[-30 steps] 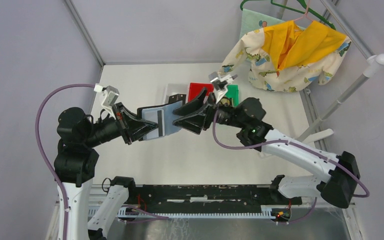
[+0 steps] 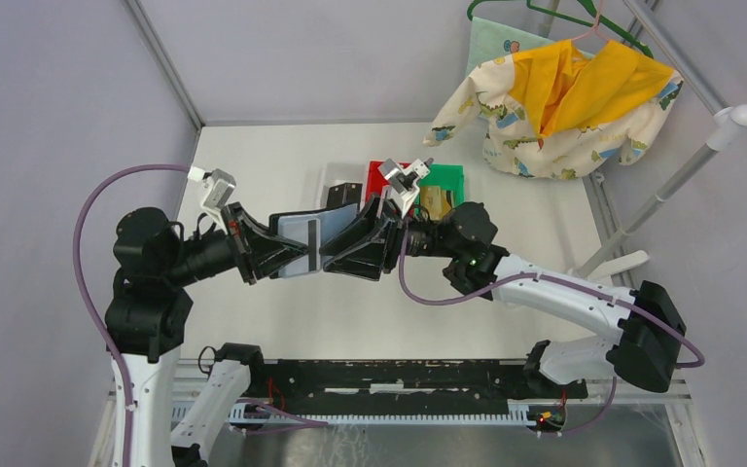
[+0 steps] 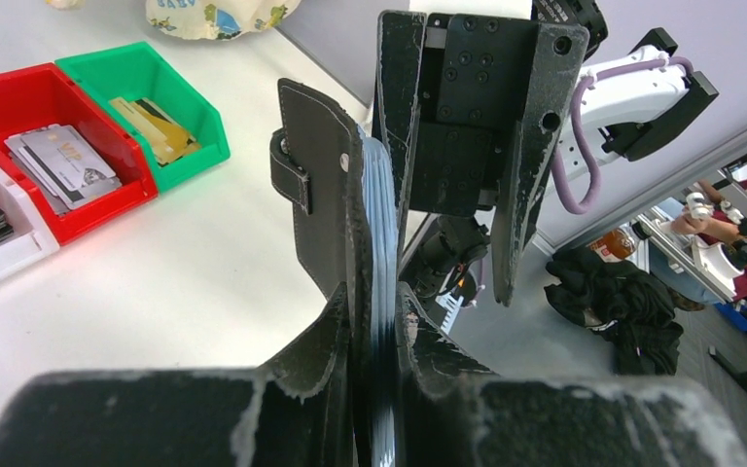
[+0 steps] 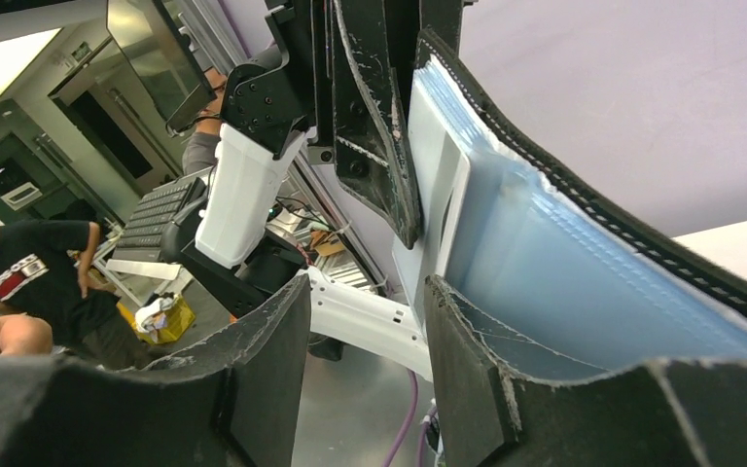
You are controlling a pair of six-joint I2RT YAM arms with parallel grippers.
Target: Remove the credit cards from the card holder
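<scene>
The card holder has a dark leather cover and pale blue clear sleeves. My left gripper is shut on it and keeps it upright above the table. In the right wrist view, a white card shows at the sleeves' near side, with a pale strip along it. My right gripper is part open at the holder's right end. One of its fingers overlaps the blue sleeves in that view. Nothing is visibly pinched between its fingers, though the top view hides the gap.
Behind the holder stand a red bin with grey-white cards, a green bin with gold cards, and a white bin with dark items. Clothes hang at back right. The front table is bare.
My right gripper has shifted left, closer over the sleeves. The left gripper and holder have barely moved.
</scene>
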